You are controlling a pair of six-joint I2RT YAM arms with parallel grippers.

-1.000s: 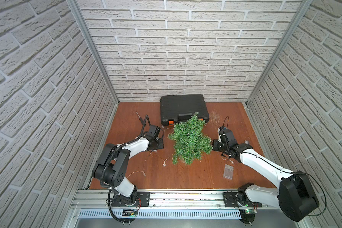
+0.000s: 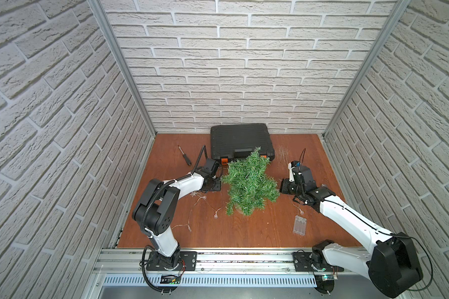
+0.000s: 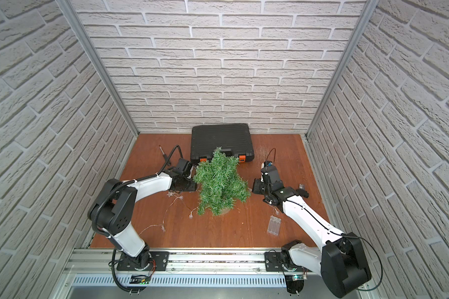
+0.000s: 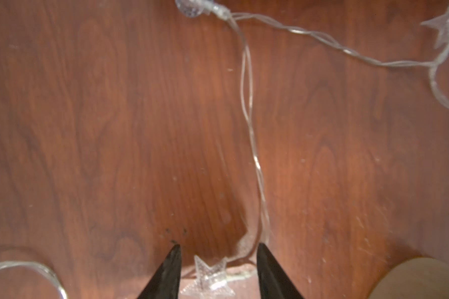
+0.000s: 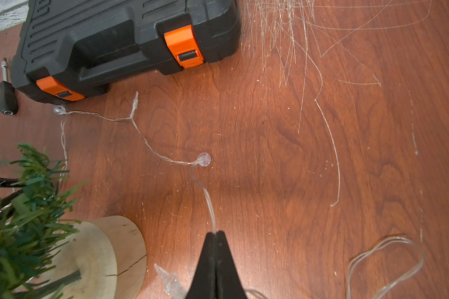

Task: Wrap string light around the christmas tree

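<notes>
A small green tree [image 2: 249, 182] on a wooden base [image 5: 127, 254] stands at the table's middle. The string light [image 4: 249, 119], clear wire with star and ball ends, lies on the table around it. My left gripper hovers left of the tree, fingers apart, with a clear star [image 4: 209, 281] on the wire below and between them. My right gripper is right of the tree, shut, with the wire running to its tips; whether it grips the wire I cannot tell for sure.
A black case [image 2: 240, 139] lies behind the tree, a screwdriver [image 2: 184, 155] at back left, a clear battery box [image 2: 299, 225] at front right. Fine loose strands lie right of the case. The front middle is fairly clear.
Over the last second my left gripper moved toward the back and right. My right gripper moved slightly back.
</notes>
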